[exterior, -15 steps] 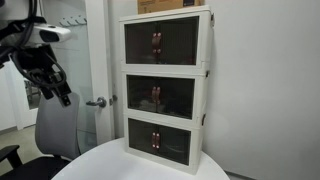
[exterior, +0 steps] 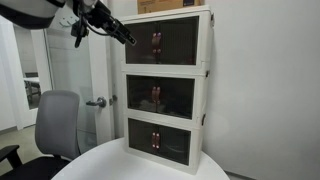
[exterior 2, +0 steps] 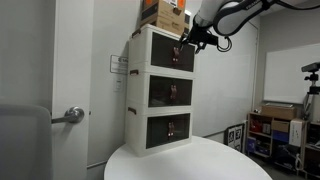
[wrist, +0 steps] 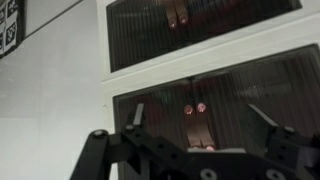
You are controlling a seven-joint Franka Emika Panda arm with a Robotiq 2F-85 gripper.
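Note:
A white three-tier cabinet (exterior: pixel 165 72) with dark see-through doors stands on the round white table (exterior: pixel 105 163). Each tier has a pair of brown handles at the middle of its doors; every door looks closed. My gripper (exterior: pixel 105 40) is raised to the left of the top tier in exterior view 1, apart from it. In exterior view 2 the gripper (exterior 2: pixel 206 46) appears around the height of the top doors. Its fingers are open and empty. The wrist view shows one pair of brown handles (wrist: pixel 198 128) ahead between the fingertips, with another pair of doors (wrist: pixel 180 20) above.
Cardboard boxes (exterior 2: pixel 165 16) sit on top of the cabinet. A grey chair (exterior: pixel 57 125) stands left of the table, near a door with a metal handle (exterior: pixel 98 102). The table's front is bare. Shelves (exterior 2: pixel 275 130) stand far off at the right in exterior view 2.
In exterior view 1 my gripper has risen and moved right, toward the top of the cabinet. The cabinet and its doors look the same.

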